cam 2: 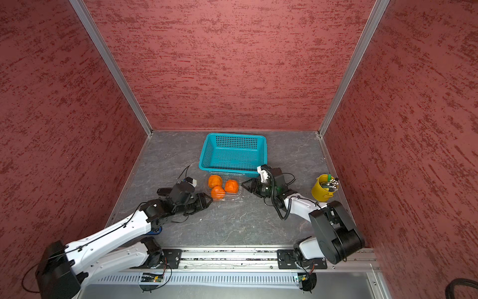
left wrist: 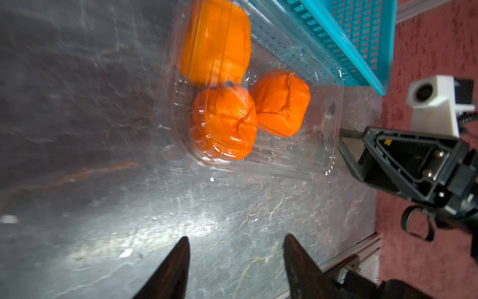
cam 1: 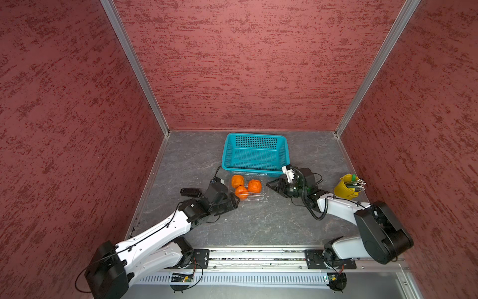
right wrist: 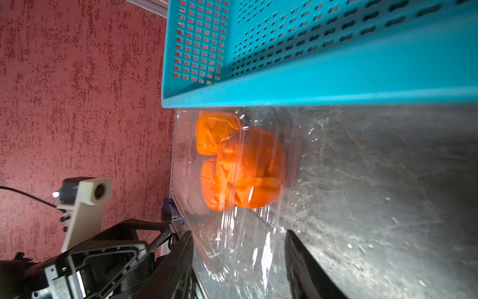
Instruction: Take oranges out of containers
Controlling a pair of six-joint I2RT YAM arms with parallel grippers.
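Three oranges (left wrist: 278, 102) lie in a clear plastic container (left wrist: 298, 164) directly in front of a turquoise perforated basket (cam 1: 255, 152). My left gripper is at the container's near left, fingers apart, with bare table between them in its wrist view. My right gripper is at the container's right end, also open, with only clear plastic and table seen between its fingertips. No orange is between either gripper's fingers.
A yellow cup with pens (cam 1: 343, 189) stands at the right edge, and a dark oblong object (cam 1: 190, 191) lies left of my left gripper. The table's back corners and front middle are clear.
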